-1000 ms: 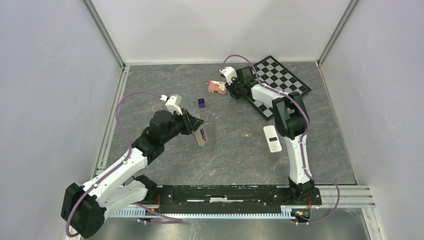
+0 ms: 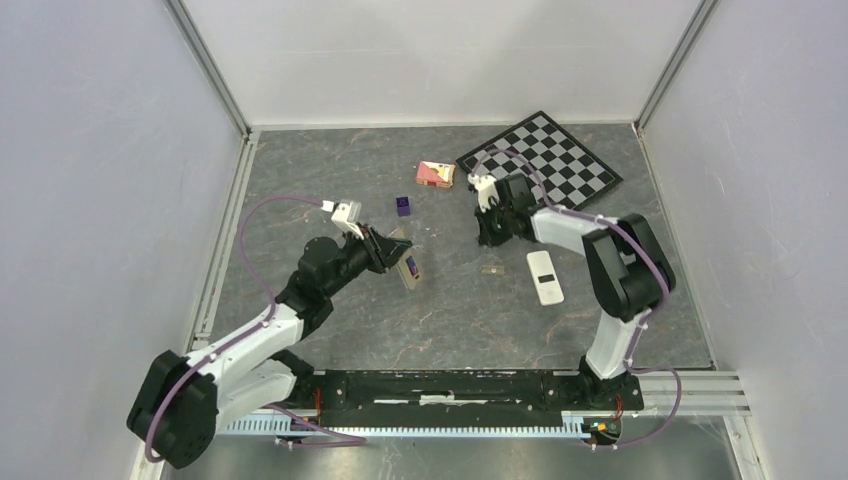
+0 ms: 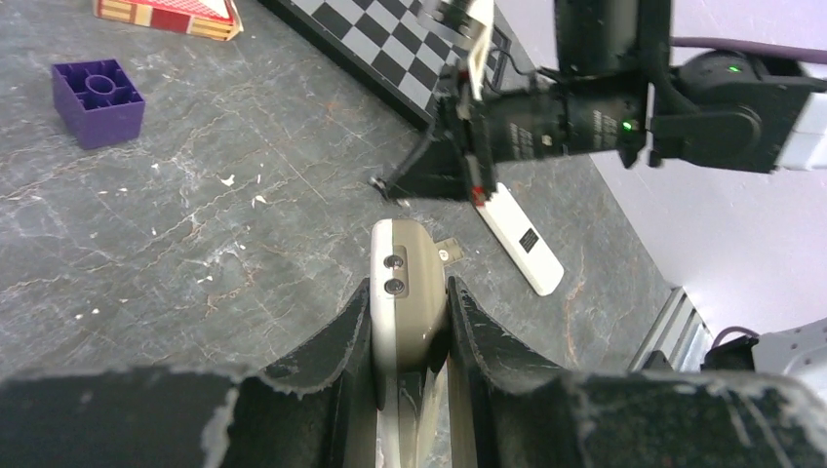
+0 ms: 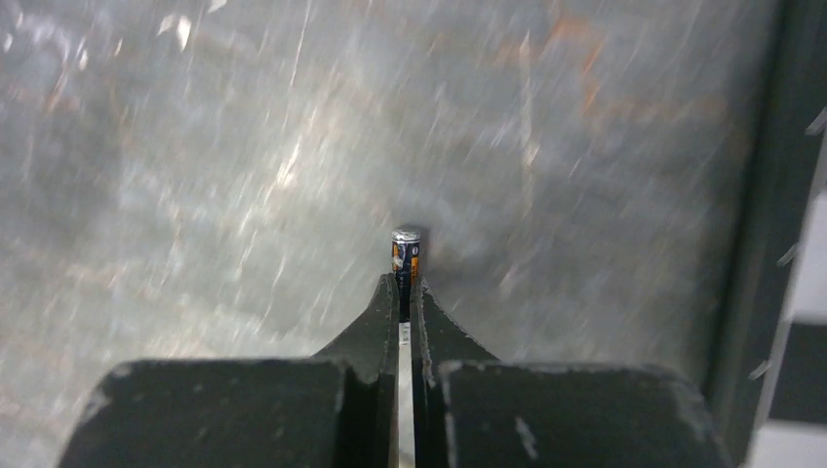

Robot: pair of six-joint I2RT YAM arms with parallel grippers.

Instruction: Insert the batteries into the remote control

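A battery (image 4: 405, 258), dark with orange print and a silver end, sticks out from between the fingertips of my right gripper, which is shut on it. In the top view that gripper is above the table, left of the chessboard's lower part. My left gripper is shut on the beige-and-white remote control (image 3: 410, 263), which stands up between its fingers. From above, the remote's open battery compartment (image 2: 411, 265) shows something dark inside. The small beige battery cover (image 2: 493, 269) lies on the table between the two arms, partly hidden behind the remote in the left wrist view.
A chessboard (image 2: 541, 160) lies at the back right, with a card box (image 2: 435, 174) left of it. A purple block (image 2: 403, 206) sits behind the left gripper. A white device (image 2: 545, 278) lies right of the cover. The front middle is clear.
My right gripper has moved with the battery from beside the card box toward the front and slightly right. The left gripper with the remote has shifted slightly right and tilted.
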